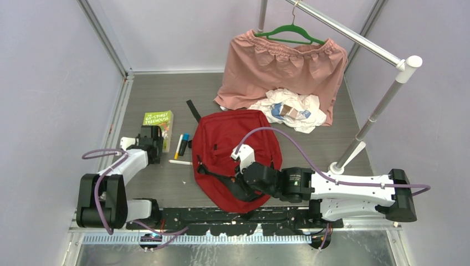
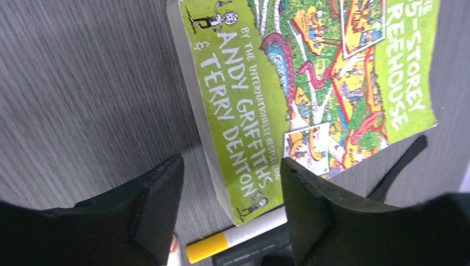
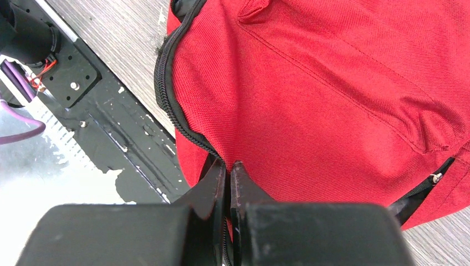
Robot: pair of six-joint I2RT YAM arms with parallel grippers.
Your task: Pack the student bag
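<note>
A green paperback book [image 2: 238, 111] lies on the floor left of the red backpack [image 1: 233, 127]. My left gripper hangs low over it, part open, a finger on either side of the book's near end with the bottom page edge between. Whether it touches is unclear. Several markers [image 2: 221, 244] lie beside the book. My right gripper is shut on the backpack's zipper edge [image 3: 177, 111], at the front of the bag; the bag's dark lining shows along its opening.
Pink shorts [image 1: 280, 66] hang from a green hanger on a rail. A crumpled white cloth [image 1: 294, 105] lies below them. The rail's post [image 1: 354, 144] stands right of the bag. Bare floor [image 1: 183, 88] shows behind the book.
</note>
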